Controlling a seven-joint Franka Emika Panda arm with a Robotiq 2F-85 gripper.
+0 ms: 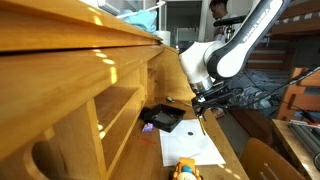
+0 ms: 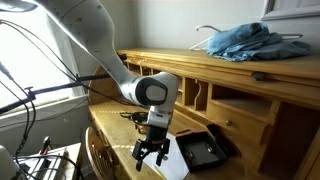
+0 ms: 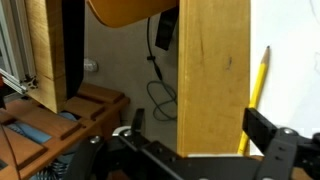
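My gripper stands open, its dark fingers spread wide at the bottom of the wrist view with nothing between them. Below that gap is the wooden desk edge. A yellow pencil (image 3: 257, 93) lies on white paper (image 3: 290, 60), close to the right-hand finger, which hides part of the paper there. From exterior view 1, the gripper (image 1: 207, 107) hangs above the far right part of the sheet. Exterior view 2 shows the gripper (image 2: 151, 158) with its two fingers apart, near the desk's front edge.
A black tray (image 2: 204, 149) sits on the desk beside the paper, against the shelf unit. An orange and yellow toy (image 1: 186, 170) is at the near end. Blue cloth (image 2: 250, 42) lies on the upper shelf. Beyond the desk edge the floor and a cable (image 3: 157, 85) show.
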